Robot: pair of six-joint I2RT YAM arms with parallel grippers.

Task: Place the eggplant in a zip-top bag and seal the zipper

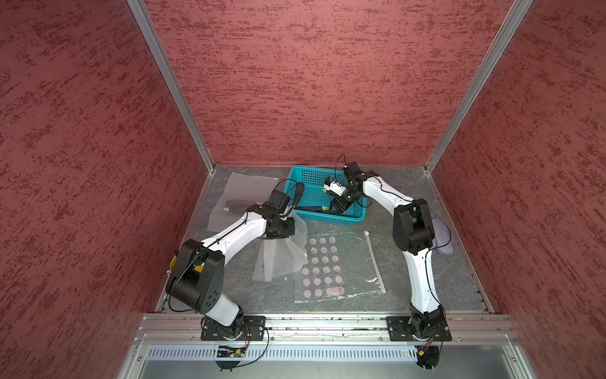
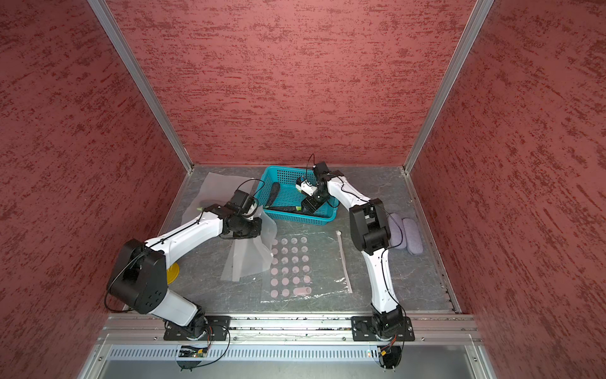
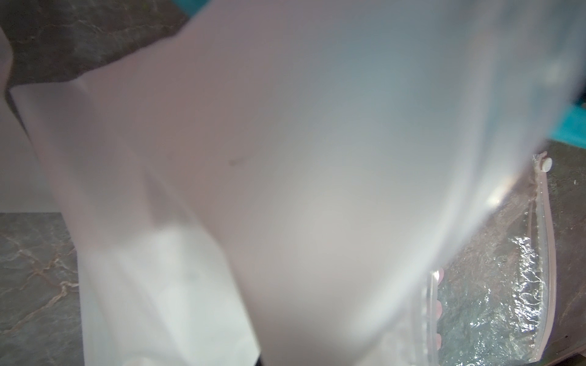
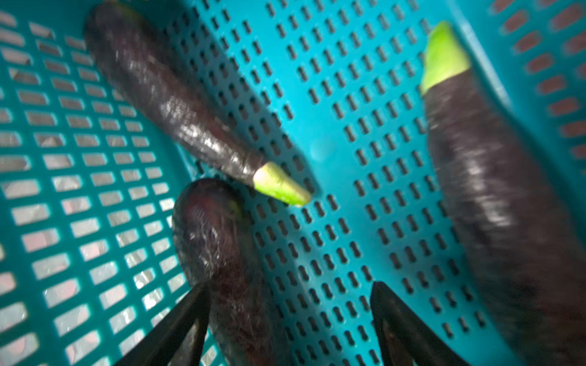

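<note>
The teal basket (image 2: 296,218) holds several dark eggplants: one lies along the left (image 4: 226,256), one at upper left (image 4: 164,85), one at right (image 4: 500,201). My right gripper hangs over them, part open, its fingers either side of bare basket floor and an eggplant's edge. My left gripper (image 1: 284,224) is shut at a frosted bag (image 1: 277,252), whose plastic fills and blurs the left wrist view; what lies between its fingers is hidden.
Another frosted bag (image 1: 246,183) with an eggplant inside lies at back left. A clear zip bag with pink dots (image 1: 353,265) lies front centre. Grey pads (image 2: 413,237) sit at right, a yellow object (image 2: 172,273) at left.
</note>
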